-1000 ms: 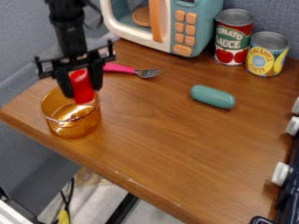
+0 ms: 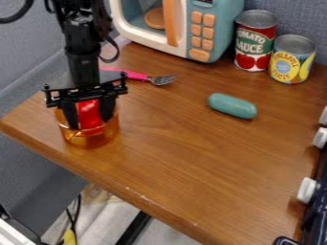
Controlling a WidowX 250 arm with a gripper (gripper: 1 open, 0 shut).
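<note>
My black gripper is low over a copper-coloured pot at the left edge of the wooden table. A red object is between its fingers, down inside the pot. Whether the fingers still press on it is hard to tell.
A pink-handled fork lies behind. A green cylinder rests mid-right. A toy microwave and two cans, red and yellow, stand at the back. A dark appliance with white knobs is at the right edge. The front middle is clear.
My gripper has moved downward with the red object, which now sits lower inside the pot.
</note>
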